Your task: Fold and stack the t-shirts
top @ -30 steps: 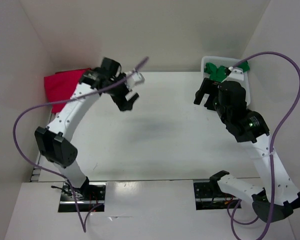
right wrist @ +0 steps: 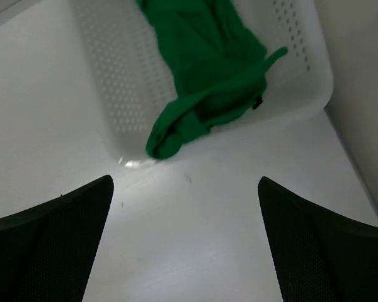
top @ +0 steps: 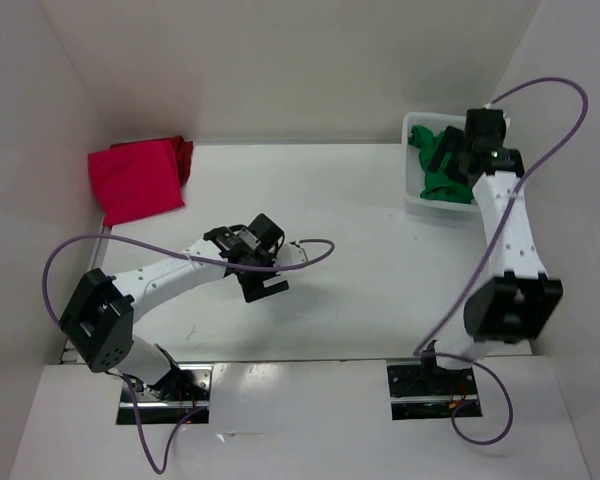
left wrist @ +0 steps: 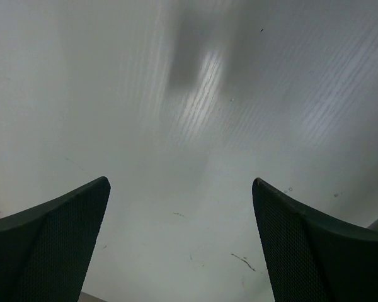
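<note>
A green t-shirt lies crumpled in the white basket at the far right. My right gripper hangs over that basket; its fingers stand apart with nothing between them. In the right wrist view, the green cloth is ahead of the fingers, not touching them. Over the middle-left of the table my left gripper is open, and only bare table shows between its fingers. At the far left corner a folded red t-shirt lies on a darker red cloth.
The white basket stands at the back right, close to the right wall. The table's middle is clear. Purple cables loop from both arms.
My left arm came toward the front from near the red pile. My right arm swung right and back over the basket. The red pile has not moved.
</note>
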